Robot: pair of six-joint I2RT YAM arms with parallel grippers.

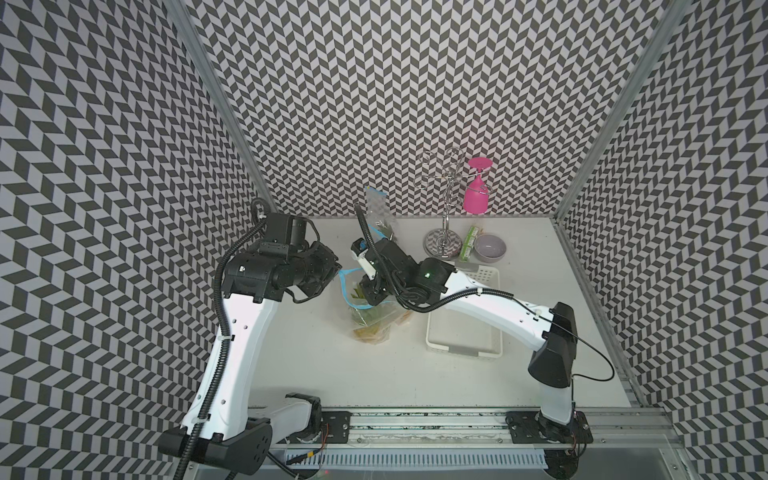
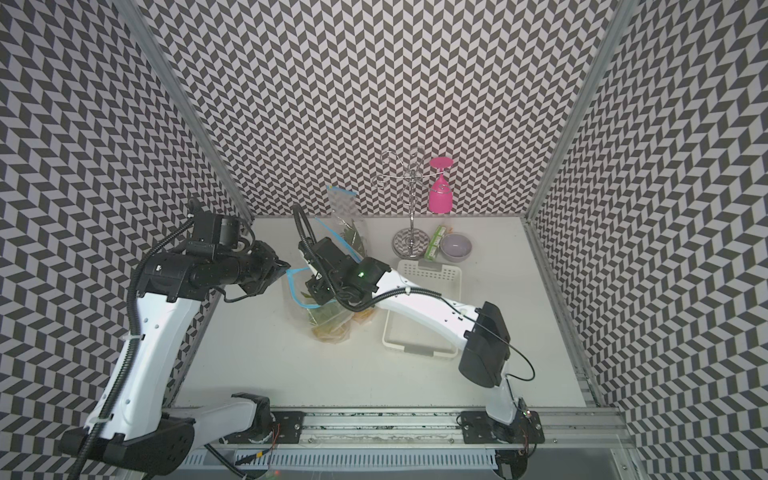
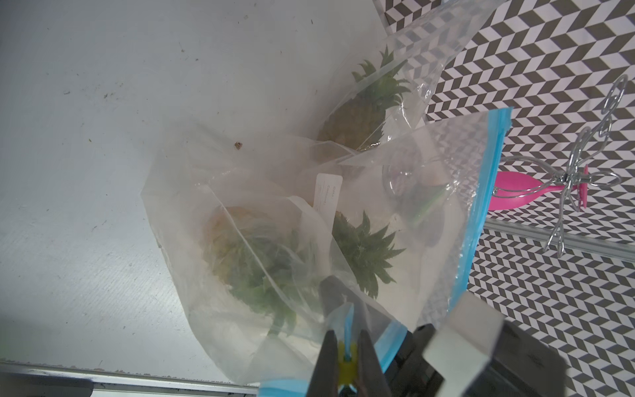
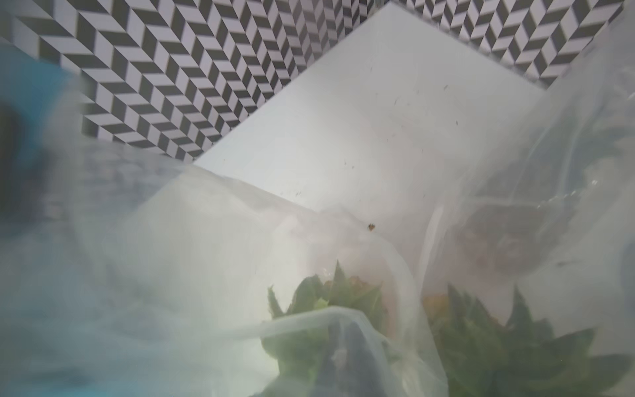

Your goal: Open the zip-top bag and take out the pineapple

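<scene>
A clear zip-top bag point(image 3: 178, 218) with a blue zip edge stands with its mouth spread. Inside it a pineapple point(image 3: 228, 248) shows hazily through the plastic, its green leaves toward the mouth. My left gripper is shut on the bag's blue-edged rim. Reaching in past that rim, my right gripper shows as a dark, blurred shape behind the plastic, close to the leaves. In the right wrist view its fingers point(image 4: 347, 364) are dark behind a plastic fold, beside green leaves point(image 4: 297, 350); they look shut, with no fruit visible between them.
Another clear bag point(image 3: 453, 152) with a pineapple crown point(image 3: 367, 254) stands alongside, and a further bagged pineapple point(image 3: 357, 119) lies beyond. A white basket point(image 1: 464, 350) is to the right. Behind are a wire stand point(image 1: 445, 216), pink glass point(image 1: 477, 196) and purple bowl point(image 1: 489, 247).
</scene>
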